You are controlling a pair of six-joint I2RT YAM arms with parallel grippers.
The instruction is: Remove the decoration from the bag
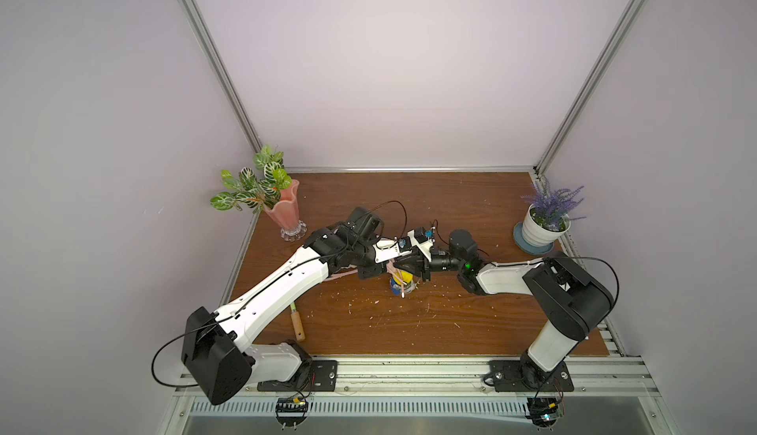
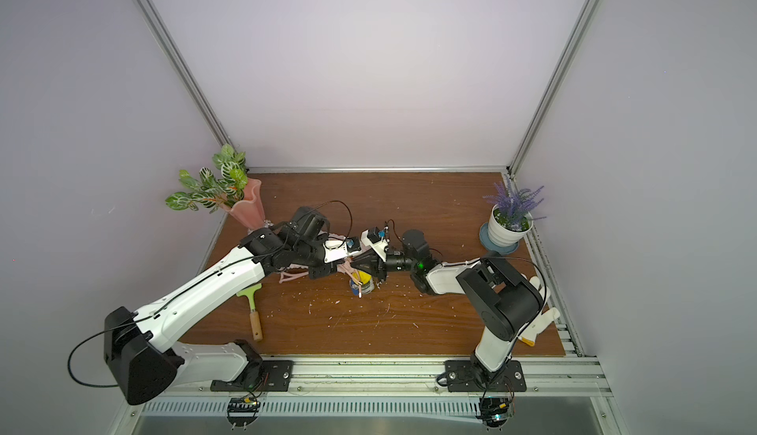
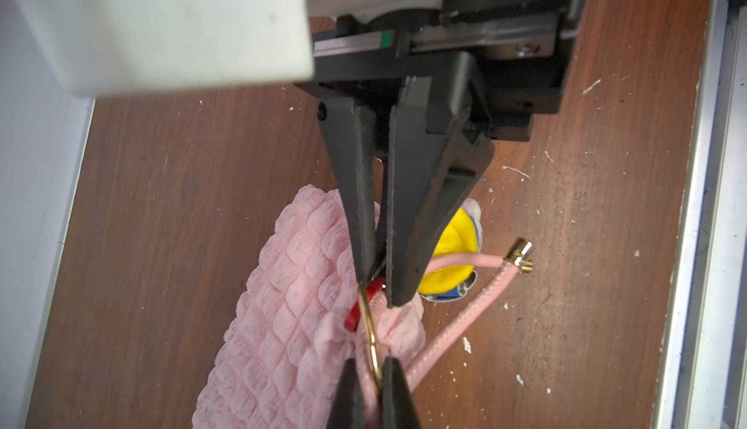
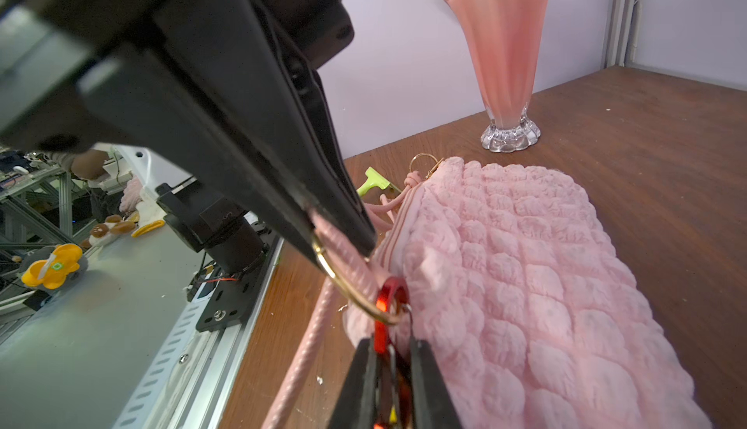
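Observation:
A pink quilted bag lies under both grippers, with a pink cord, gold ring, red clasp and a yellow-and-blue decoration at its end. In the left wrist view my left gripper is shut at the gold ring and pink cord. My right gripper is at the red clasp in the right wrist view; whether it grips the clasp is unclear. In the top views both grippers meet over the decoration and hide much of the bag.
A plant in a pink vase stands back left, lavender in a white pot back right. A wooden-handled tool lies front left. The back middle of the table is clear.

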